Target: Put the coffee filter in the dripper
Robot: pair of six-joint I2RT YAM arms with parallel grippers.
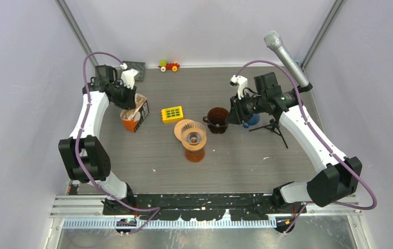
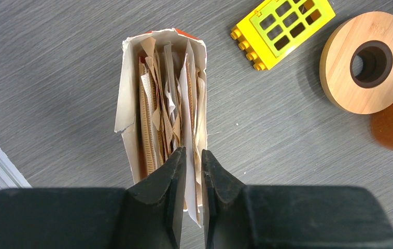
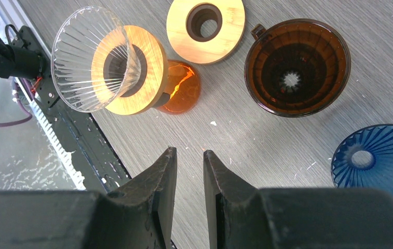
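Observation:
Several coffee filters (image 2: 155, 104), white and tan, stand on edge in an open orange-and-white box (image 1: 135, 118) on the left of the table. Over that box is my left gripper, its fingers part open. A white filter edge (image 2: 190, 179) lies in the gap between them; whether they touch it, I cannot tell. A clear ribbed dripper (image 3: 75, 57) with a wooden collar (image 3: 155, 67) sits on an amber carafe (image 3: 184, 93). My right gripper hangs part open over bare table, nothing between its fingers, close to a brown dripper (image 3: 298, 65).
A blue dripper (image 3: 376, 155) lies near the right arm, beside a small black tripod (image 1: 275, 127). Between box and carafe are a yellow block (image 1: 172, 114) and a wooden ring (image 2: 339, 67). The table's front strip is clear.

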